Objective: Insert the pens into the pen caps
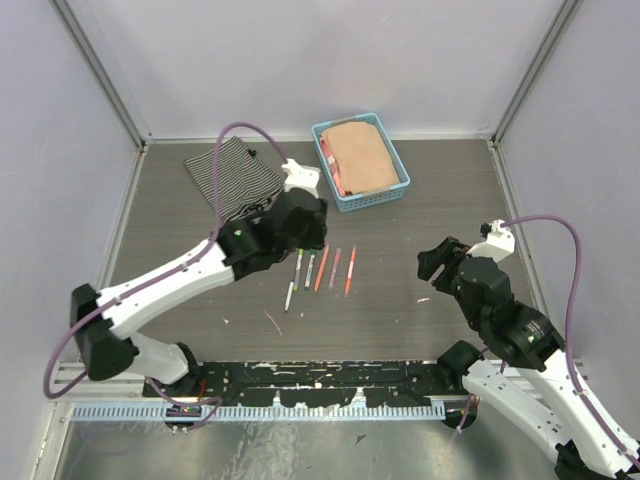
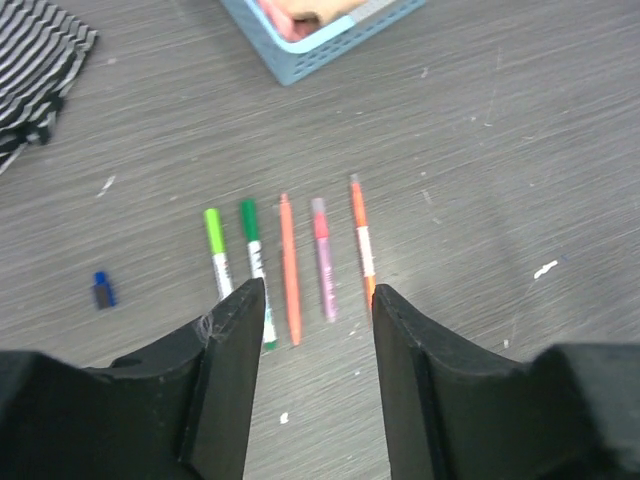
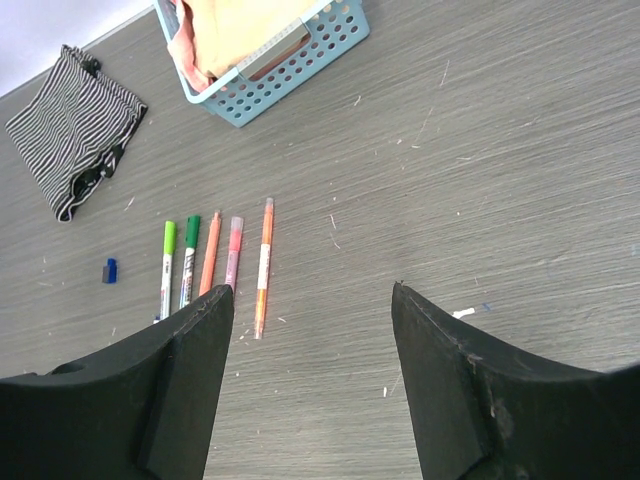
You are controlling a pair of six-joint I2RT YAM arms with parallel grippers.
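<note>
Several pens lie in a row: a light-green-capped pen point(image 2: 219, 254), a dark-green-capped pen point(image 2: 256, 260), an orange pen point(image 2: 290, 270), a pink pen point(image 2: 325, 262) and an orange-and-white pen point(image 2: 364, 240). Apart to their left is a small dark-blue cap point(image 2: 104, 290). A white pen point(image 1: 289, 297) sits nearer the front. High over the row, my left gripper is open and empty; its fingers cover parts of the pens only by overlap in its wrist view. Off to the right, my right gripper is also open, with the orange-and-white pen's near end showing between its fingertips in its wrist view.
Behind the pens stands a blue basket point(image 1: 375, 200) with a tan cloth point(image 1: 362, 157) inside. A striped cloth point(image 1: 235, 175) lies at the back left, partly behind my left arm. The table's right half is mostly clear, apart from small white scraps point(image 3: 464, 313).
</note>
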